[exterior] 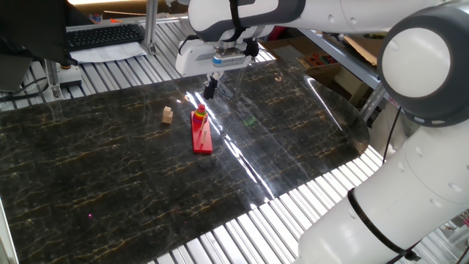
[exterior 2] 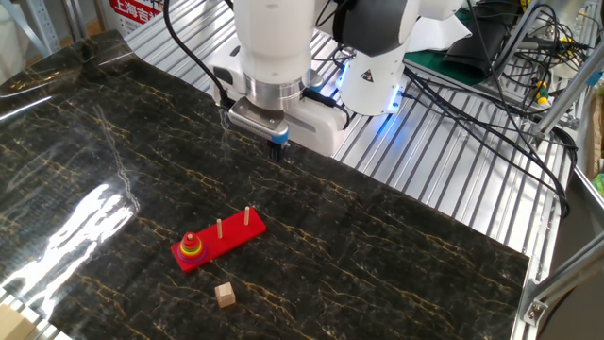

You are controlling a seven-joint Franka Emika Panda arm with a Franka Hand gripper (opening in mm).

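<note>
A red board lies flat on the dark marbled table. Colored rings form a small tower at one end, red on top, yellow and purple lower down; two bare wooden pegs rise from the rest of it. Close beside the board is a small pale wooden block, which in exterior view 1 looks like a block piece with a smaller part on top. My gripper hangs above the table, apart from the board and block. Its dark fingers look together, with nothing visible between them.
Most of the table is bare around the board. A keyboard lies on the slatted metal surface beyond the table edge. Cables run over the slats near the robot base.
</note>
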